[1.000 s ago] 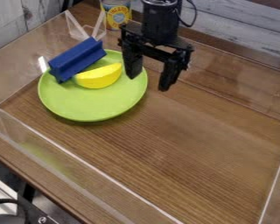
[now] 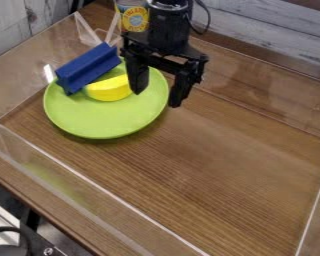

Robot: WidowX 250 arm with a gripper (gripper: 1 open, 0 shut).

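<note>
A black gripper (image 2: 159, 82) hangs at the top middle, pointing down, its two fingers apart above the right rim of a green plate (image 2: 101, 120). On the plate lie a yellow curved object (image 2: 108, 90), like a banana or block, and a blue block (image 2: 87, 66) that leans at its upper left. Nothing shows between the fingers.
The wooden table (image 2: 216, 180) is clear to the right and front. A can (image 2: 136, 18) stands at the back behind the arm. Clear side panels and a white plank wall border the table, with cables at the lower left.
The gripper has shifted slightly left toward the blue and yellow objects and a little lower. The objects on the plate look unmoved.
</note>
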